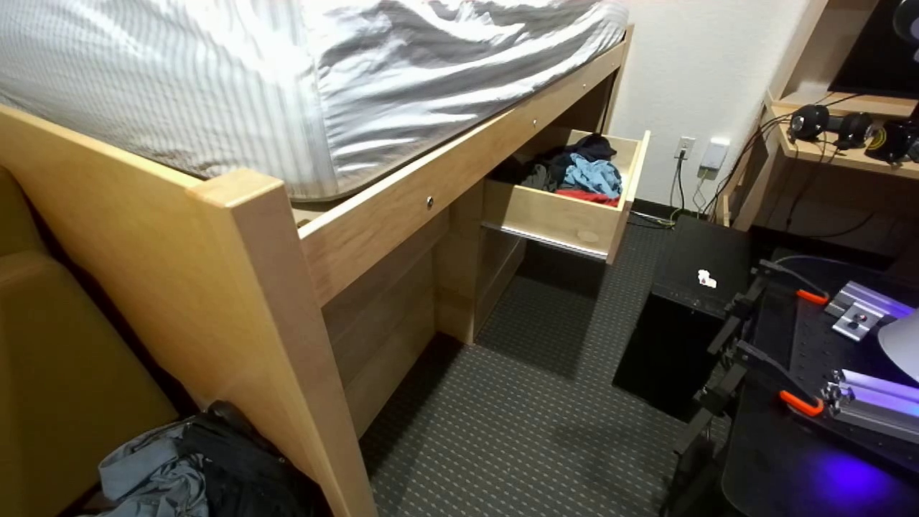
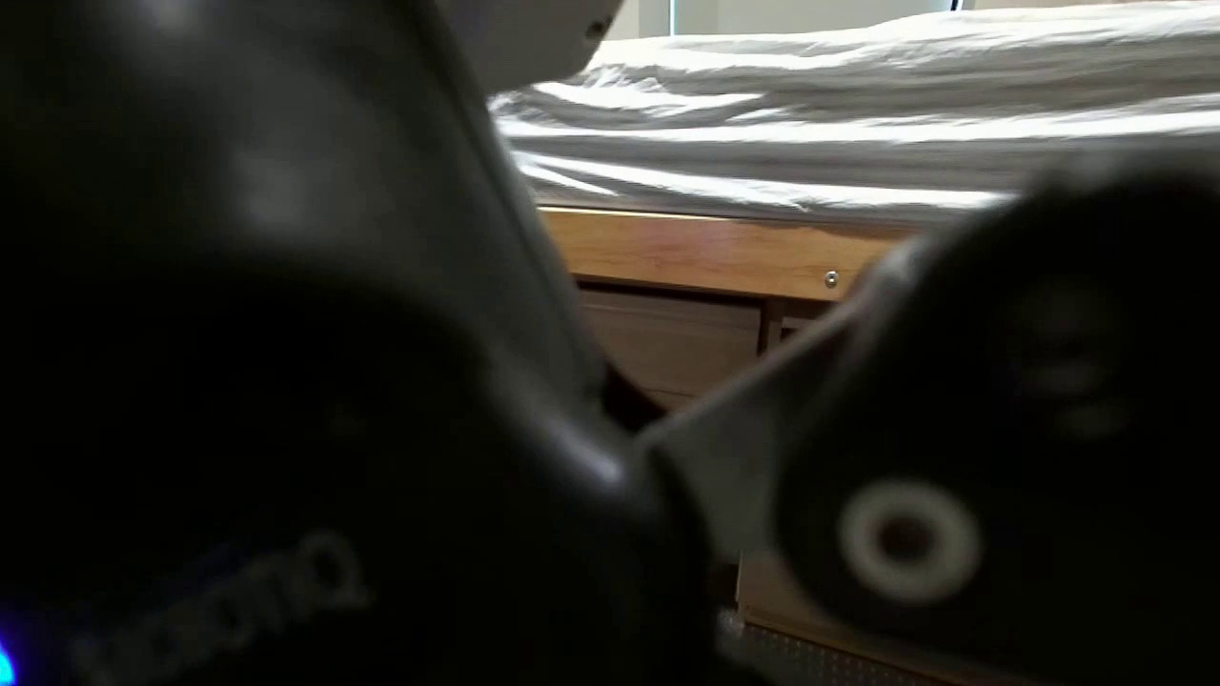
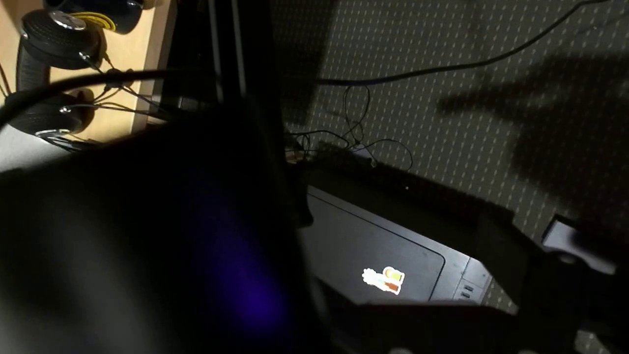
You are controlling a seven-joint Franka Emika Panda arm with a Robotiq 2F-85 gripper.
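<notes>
In exterior view 1, a wooden drawer (image 1: 551, 215) stands pulled out from under the bed, with a blue cloth (image 1: 594, 176), a red cloth (image 1: 588, 197) and dark clothes (image 1: 592, 146) inside. My arm is mostly out of that view, with only parts of it showing at the right edge. Dark, blurred gripper housing (image 2: 343, 457) fills much of exterior view 2, very close to the camera. A large dark shape covers the left and bottom of the wrist view. My fingertips cannot be made out, nor whether anything is between them.
A black computer case (image 1: 702, 258) with a sticker stands on the carpet, beside the black table (image 1: 775, 465) with its clamps. Headphones (image 1: 831, 126) lie on the desk. More clothes (image 1: 198, 465) are heaped by the bed's near post. Carpet (image 1: 517, 431) before the bed is clear.
</notes>
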